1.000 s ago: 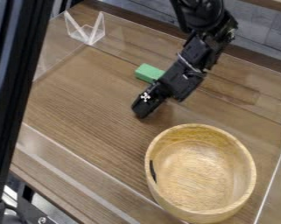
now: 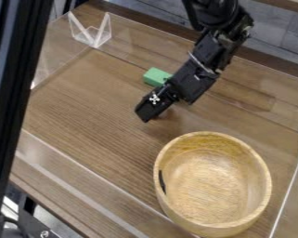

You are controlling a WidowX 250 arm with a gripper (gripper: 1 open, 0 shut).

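Note:
My gripper (image 2: pixel 156 104) is low over the middle of the wooden table, reaching down and left from the black arm at the top. Whether its fingers are open or shut, or hold anything, is hard to make out in the dark shape. A green block (image 2: pixel 155 75) lies just behind it, partly beside the arm. A round wooden bowl (image 2: pixel 213 195) stands at the front right, apart from the gripper.
A clear plastic holder (image 2: pixel 92 33) sits at the back left. The left and middle of the table (image 2: pixel 83 121) are bare. A grey wall runs along the back right, and a dark post stands at the left edge.
The arm and gripper have shifted slightly up and left compared with a second ago. The block and bowl look unmoved.

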